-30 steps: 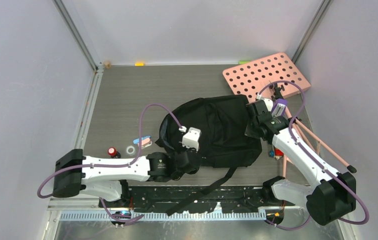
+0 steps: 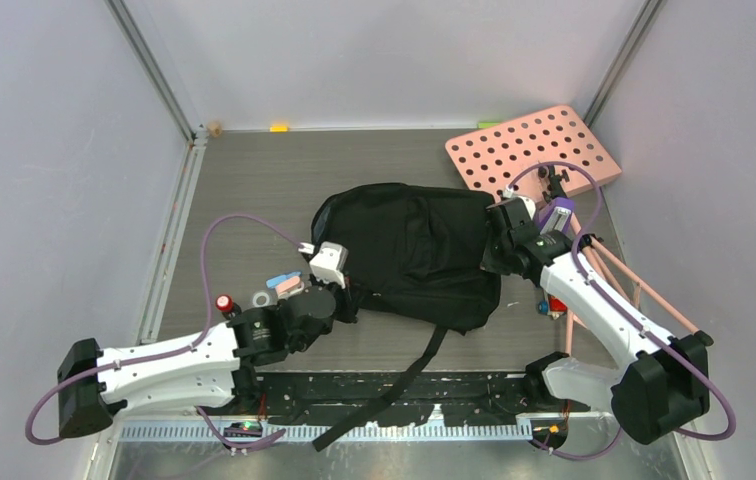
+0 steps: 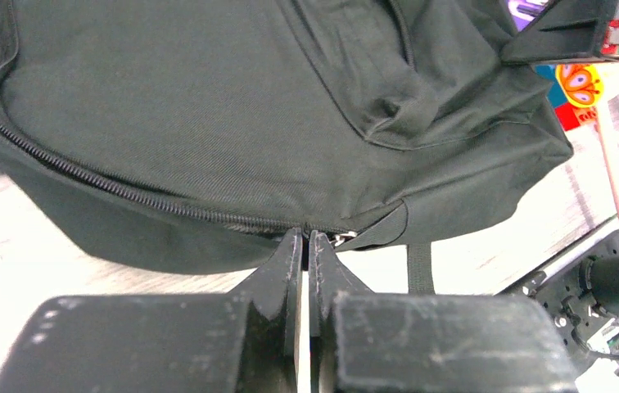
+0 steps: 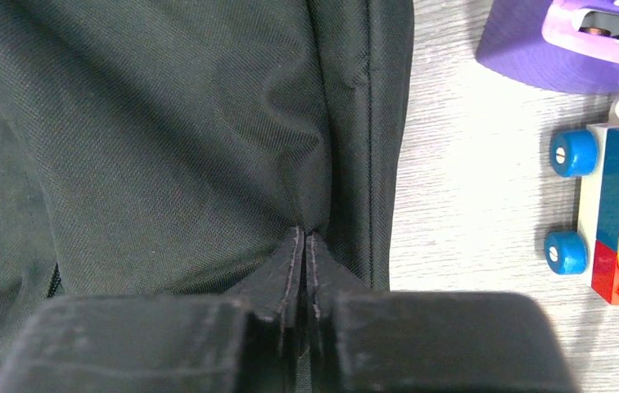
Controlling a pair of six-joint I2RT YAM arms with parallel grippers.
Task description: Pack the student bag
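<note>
A black fabric bag (image 2: 394, 235) lies flat across the middle of the table, its strap (image 2: 379, 400) trailing over the front edge. My left gripper is shut at the bag's front zipper (image 3: 167, 205). A silver slider end (image 3: 345, 237) shows just right of its fingertips, with the zipper's teeth running off to the left. What sits between those fingers is thin and mostly hidden. My right gripper has its fingers close together on a fold of the bag's cloth (image 4: 208, 164), near its right side.
Right of the bag lie a purple item (image 4: 552, 49), a toy block car (image 4: 617, 213) and pink bars (image 2: 644, 285). A pink perforated board (image 2: 534, 150) stands behind. At left are a red-capped bottle (image 2: 224, 304), tape (image 2: 261, 299) and a blue item (image 2: 282, 279). The back left is clear.
My left gripper has moved left along the bag's front. The bag's front and strap have shifted left with it, less far. The right gripper has drifted slightly left.
</note>
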